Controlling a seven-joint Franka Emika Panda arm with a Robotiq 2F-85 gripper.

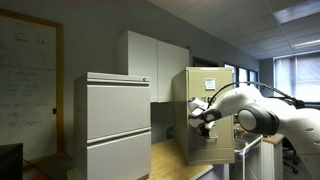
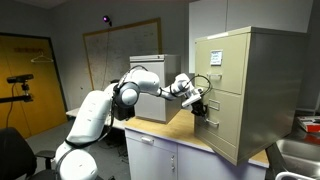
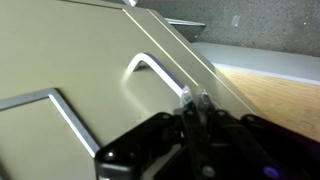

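Note:
A tan filing cabinet [image 2: 222, 140] stands on the wooden counter, its drawer fronts turned toward my arm. In the wrist view, a silver drawer handle [image 3: 150, 60] runs down to my gripper, which is shut with its fingertips over the handle's lower part. Whether the bar lies between the fingers or just behind them I cannot tell. A second handle [image 3: 72, 122] shows at lower left. From outside, my gripper [image 2: 199, 108] is close against the cabinet's front. The drawers look closed.
A light-grey two-drawer cabinet [image 1: 112, 120] stands on the same counter, apart from the tan one. Bare wooden counter [image 1: 168, 160] lies between them. White wall cupboards [image 1: 150, 60] hang behind. A sink [image 2: 300, 160] is at the far right.

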